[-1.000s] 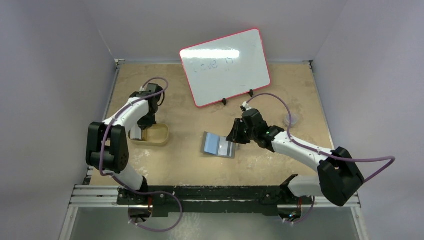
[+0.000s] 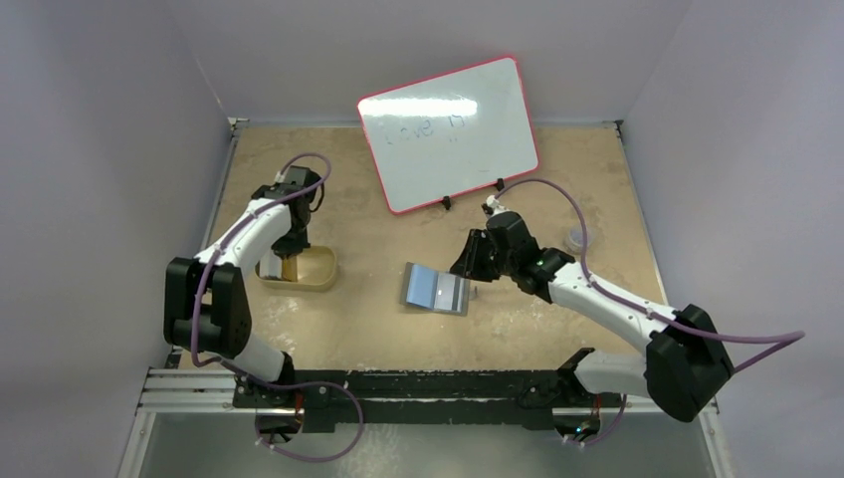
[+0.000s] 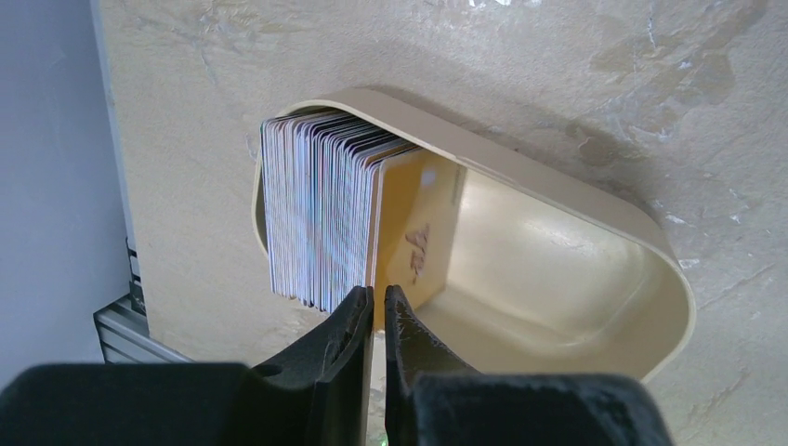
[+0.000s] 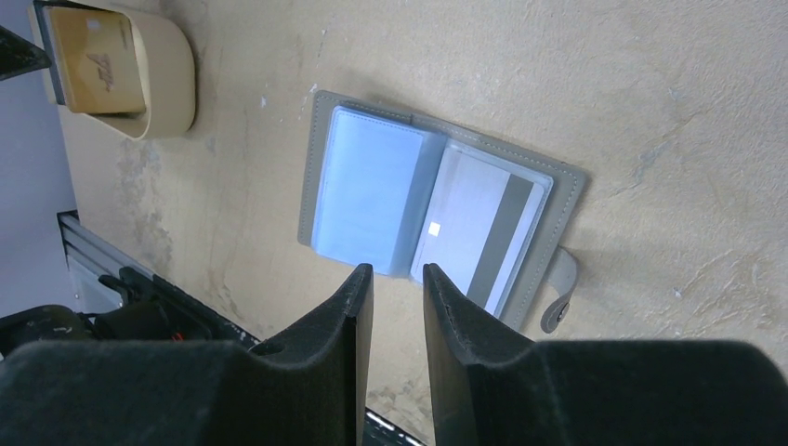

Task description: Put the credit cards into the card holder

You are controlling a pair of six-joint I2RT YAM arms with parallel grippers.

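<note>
A thick stack of credit cards point(image 3: 321, 200) stands on edge in one end of the beige bin point(image 3: 558, 200), a gold card point(image 3: 416, 223) outermost. My left gripper is shut at the lower edge of that gold card; a strip of tan shows past the narrow slit between its fingertips. The grey card holder point(image 4: 318, 167) lies unfolded on the table, with a light blue panel on its left and a clear window with a dark stripe on its right. Over its near side, my right gripper is partly open, with nothing between its fingers.
A whiteboard point(image 2: 448, 129) with a pink rim stands at the back. A small clear round item point(image 2: 576, 238) lies toward the right. Bare table point(image 2: 363, 239) separates the bin from the holder.
The left gripper rose slightly at the bin, its elbow swinging outward to the left. The right arm's elbow shifted a little to the right; bin and holder stayed put.
</note>
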